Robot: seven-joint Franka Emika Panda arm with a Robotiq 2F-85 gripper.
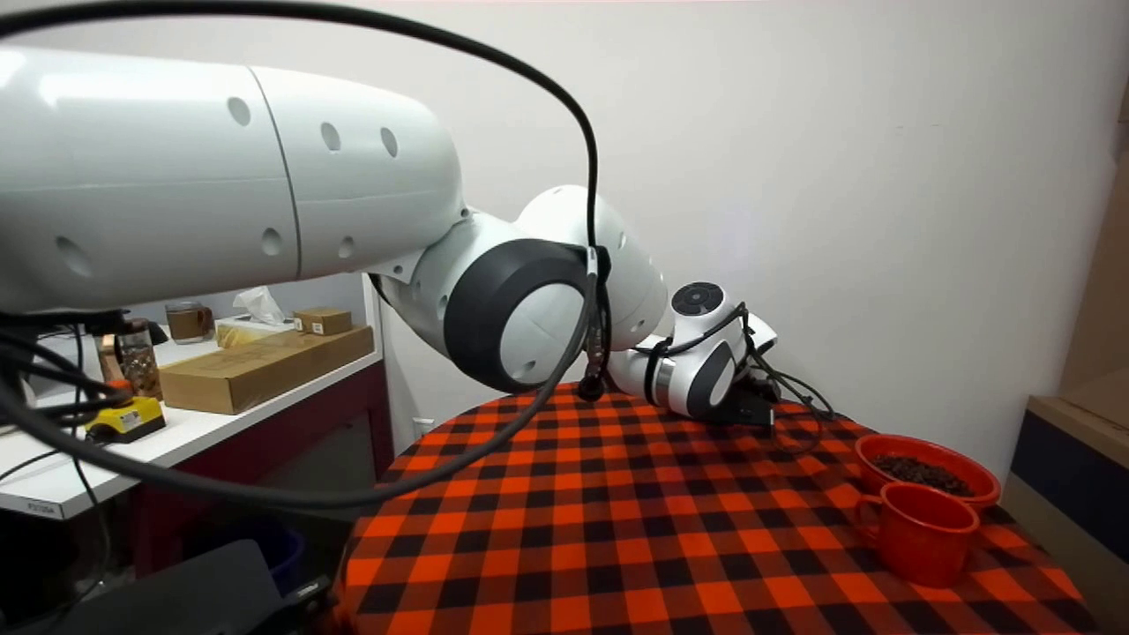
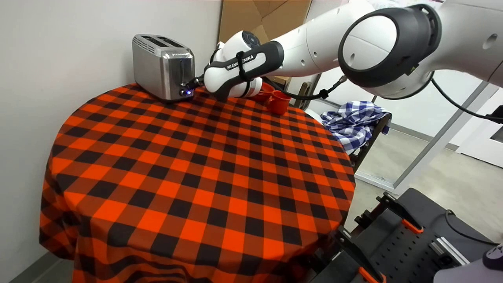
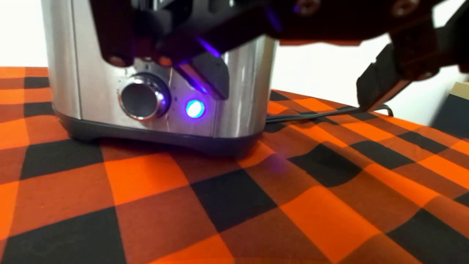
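A silver two-slot toaster (image 2: 162, 70) stands on the checkered table (image 2: 188, 198) against the wall. Its front fills the left of the wrist view, with a round knob (image 3: 139, 99) and a lit blue button (image 3: 195, 108). My gripper is open at the toaster's front right edge, its fingers wide apart. One finger (image 3: 213, 74) lies across the toaster's face, just above the blue button; the other finger (image 3: 382, 81) is off to the right, past the toaster's side. Whether the near finger touches the toaster cannot be told. Dark gripper links hide the face above the knob.
A red mug (image 1: 926, 534) and a red bowl (image 1: 900, 450) of dark bits stand at one table edge. A black cord (image 3: 307, 117) runs beside the toaster. The wall is close behind. Much of the tabletop is bare.
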